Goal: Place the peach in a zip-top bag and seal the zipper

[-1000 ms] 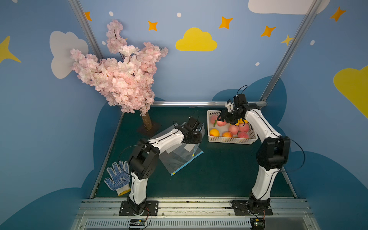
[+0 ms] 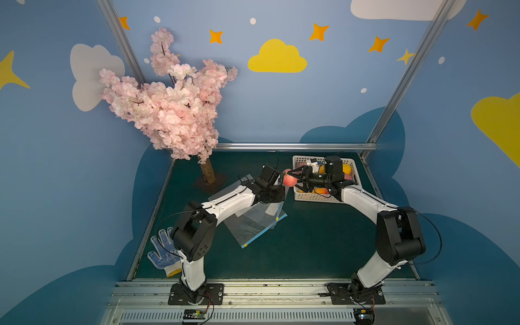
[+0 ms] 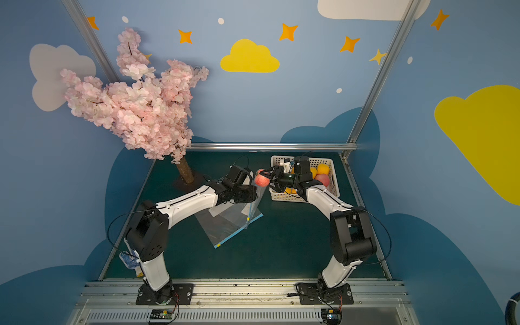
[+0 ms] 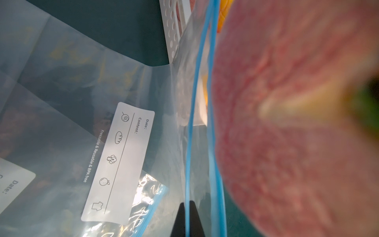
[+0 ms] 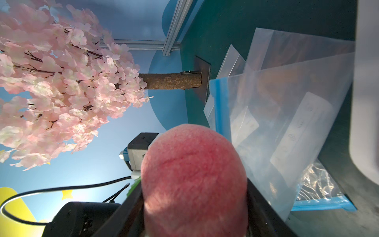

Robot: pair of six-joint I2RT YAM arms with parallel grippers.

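A pink peach is gripped by my right gripper, which is shut on it. In the left wrist view the peach fills the right side, close beside the blue-edged mouth of a clear zip top bag. My left gripper is shut on one blue edge of that mouth. The two blue strips stand slightly apart, and the peach is outside them. From the right wrist view, the bag hangs upright, its blue zipper strip just beyond the peach.
More clear bags lie flat on the green table. A white basket of fruit sits beneath my right arm. A blossom tree stands at the back left, and a glove lies at the front left. The front right table is clear.
My right arm has swung left from the basket's back side, carrying the peach over to the bag at my left gripper. The left arm has barely shifted.
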